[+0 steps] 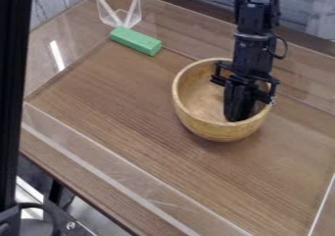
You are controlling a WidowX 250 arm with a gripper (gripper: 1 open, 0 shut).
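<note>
A light tan bowl (pixel 198 111) rests on the wooden table toward the right. My black gripper (pixel 242 107) reaches down from the top right into the bowl's right half, its tips low inside. It looks shut, though the dark fingers overlap and hide whatever may be between them. The bowl's inside behind the gripper is hidden.
A green block (pixel 135 40) lies at the upper left, beside a clear pronged object (pixel 120 12). The wooden table (pixel 112 132) is otherwise bare on the left and in front of the bowl. Dark edges border the left side.
</note>
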